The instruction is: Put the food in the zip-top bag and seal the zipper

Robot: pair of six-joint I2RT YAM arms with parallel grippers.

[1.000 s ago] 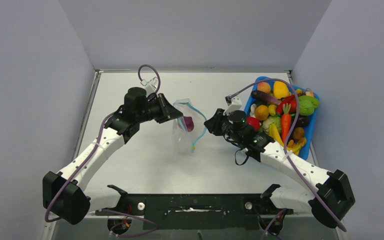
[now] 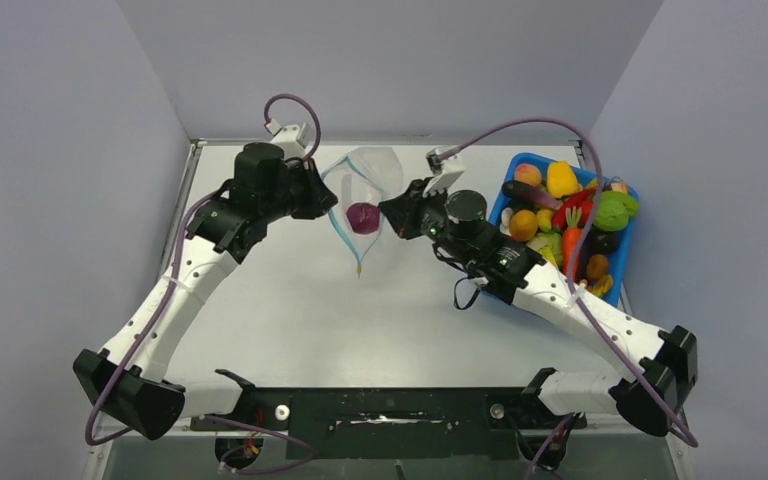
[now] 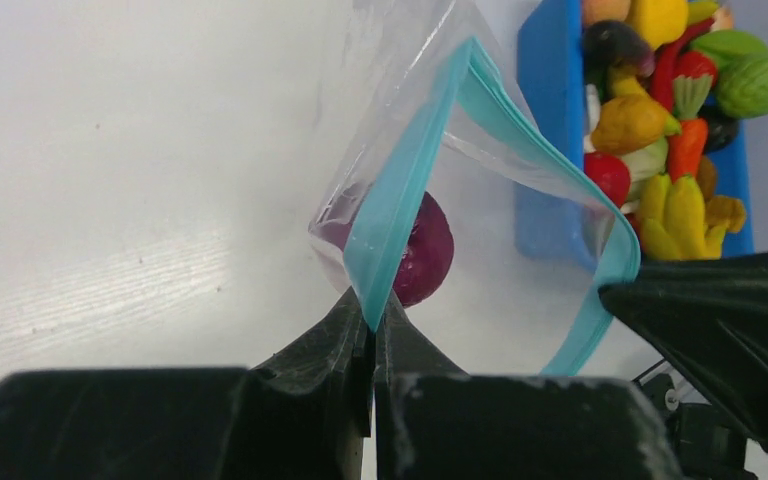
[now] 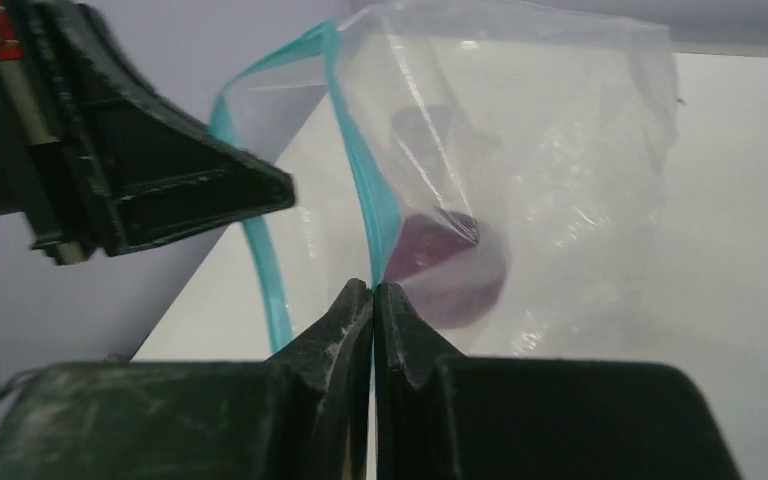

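The clear zip top bag point(image 2: 377, 170) with its teal zipper strip point(image 3: 490, 90) is held up between my grippers, a purple food item point(image 2: 364, 218) inside it, seen through the plastic in all views. My left gripper point(image 2: 325, 205) is shut on one side of the bag's rim at the zipper strip point(image 3: 385, 240). My right gripper point(image 2: 388, 210) is shut on the opposite side of the rim; in the right wrist view the teal edge runs down into its fingertips point(image 4: 373, 290). The bag's mouth stands partly open between them.
A blue bin point(image 2: 623, 260) full of toy fruit and vegetables stands at the right of the table, behind my right arm. The white table point(image 2: 250, 330) is clear at the front and left.
Both grippers have moved toward the back of the table and leftward, carrying the bag with them. The bag's shape and angle have shifted, the food still inside.
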